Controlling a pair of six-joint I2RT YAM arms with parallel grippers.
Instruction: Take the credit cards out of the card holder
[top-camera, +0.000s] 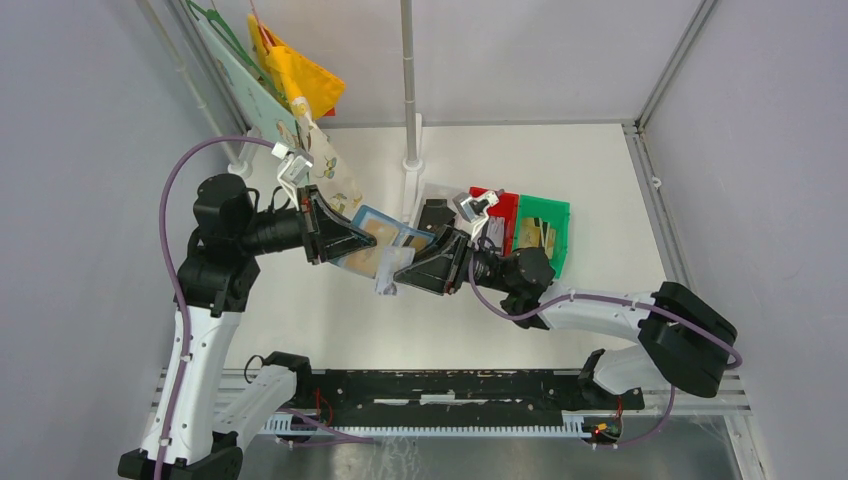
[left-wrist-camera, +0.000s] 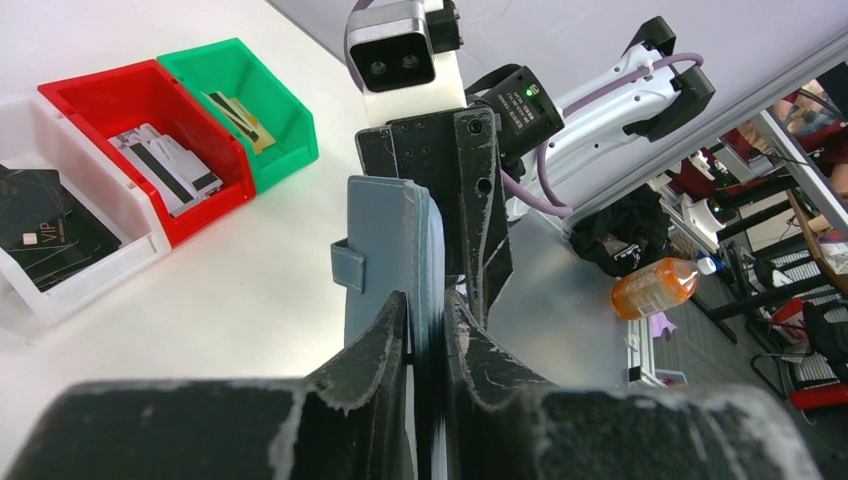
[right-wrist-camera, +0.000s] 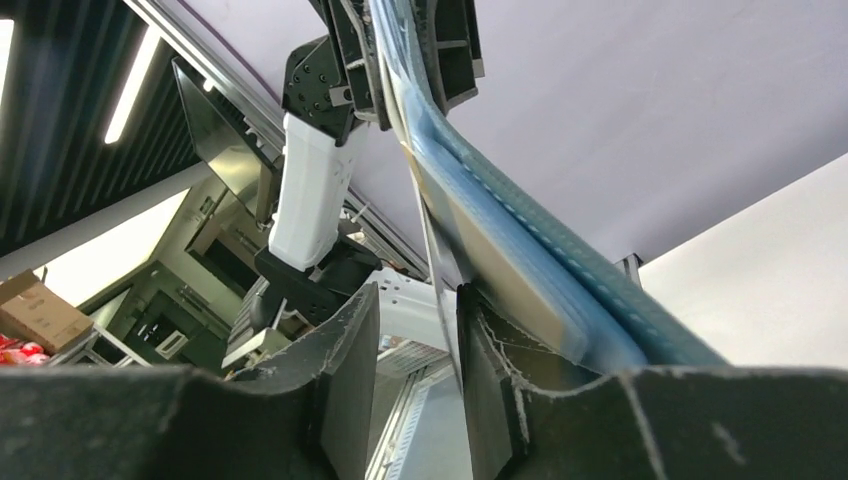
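Observation:
The blue card holder (top-camera: 362, 262) hangs opened above the table, tan cards showing in its pages. My left gripper (top-camera: 372, 243) is shut on it; in the left wrist view the grey-blue cover (left-wrist-camera: 378, 250) with its tab stands upright between the fingers. At the holder's other side is my right gripper (top-camera: 396, 277), its fingers apart. A clear page (top-camera: 392, 268) droops beside its fingertips. In the right wrist view a thin clear sheet edge (right-wrist-camera: 440, 300) runs down between the open fingers, close against the right one, and the holder's blue layers (right-wrist-camera: 560, 260) pass behind that finger.
A white bin (left-wrist-camera: 145, 250) with black cards, a red bin (left-wrist-camera: 215, 220) with white cards and a green bin (left-wrist-camera: 290, 165) with gold cards stand side by side behind the right gripper. Cloths (top-camera: 300, 75) hang at the back left. The front table is clear.

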